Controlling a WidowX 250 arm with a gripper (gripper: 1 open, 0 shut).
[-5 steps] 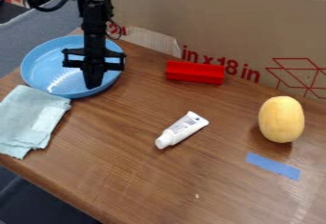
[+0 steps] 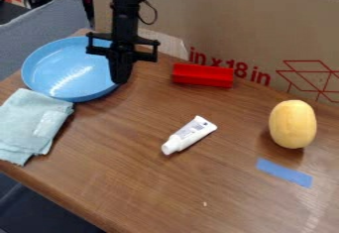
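Note:
My black gripper (image 2: pixel 119 78) is at the right side of the blue plate (image 2: pixel 56 70), tilted down over its rim, shut, with nothing visible between its fingers. The plate lies at the left of the wooden table. A folded pale cloth (image 2: pixel 30 126) lies just below the plate, near the table's left edge.
A red block (image 2: pixel 201 75) lies by the cardboard wall at the back. A white tube (image 2: pixel 188 136) lies mid-table. A yellow oval object (image 2: pixel 291 124) and a blue tape strip (image 2: pixel 283 173) are at the right. The front of the table is clear.
My gripper has moved right and slightly up from inside the plate to its right rim, after a small shift left earlier.

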